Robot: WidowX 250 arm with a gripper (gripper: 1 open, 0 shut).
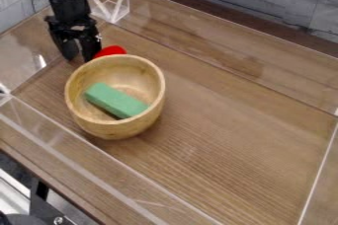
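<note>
The dark gripper (82, 44) reaches down at the upper left, its tips just left of a red object (109, 50) behind a wooden bowl. Whether its fingers are open or shut is hard to tell. The round bowl (142, 79) holds a green block (115, 100). The bowl partly hides the red object.
The wooden table (244, 101) is clear across its middle and right. Light lines or edges run along its borders, and a pale, thin shape stands at the top beside the arm.
</note>
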